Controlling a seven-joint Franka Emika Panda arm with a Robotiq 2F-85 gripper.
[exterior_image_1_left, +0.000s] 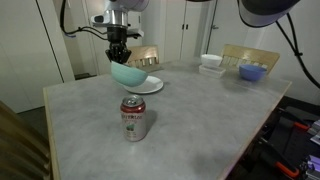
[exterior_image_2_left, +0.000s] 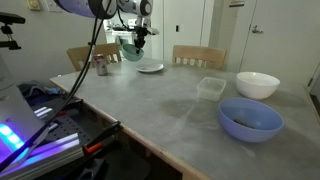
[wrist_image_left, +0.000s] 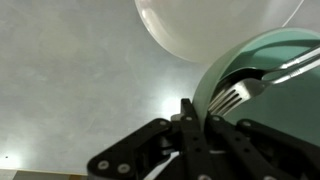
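Note:
A mint-green bowl (exterior_image_1_left: 127, 74) hangs tilted in the air, its rim pinched by my gripper (exterior_image_1_left: 116, 62). From the wrist, the gripper is shut on the edge of the green bowl (wrist_image_left: 286, 105), and a fork (wrist_image_left: 240, 93) lies inside it along with another metal utensil partly in view. Below and just behind the bowl, a white plate (exterior_image_1_left: 150, 85) rests on the table. The far view shows the same green bowl (exterior_image_2_left: 131, 51) to the left of the white plate (exterior_image_2_left: 150, 66).
A red can (exterior_image_1_left: 133, 118) stands in front of the bowl. Farther off are a white bowl (exterior_image_2_left: 257, 85), a blue bowl (exterior_image_2_left: 249, 119) and a clear container (exterior_image_2_left: 211, 88). The table's middle is bare.

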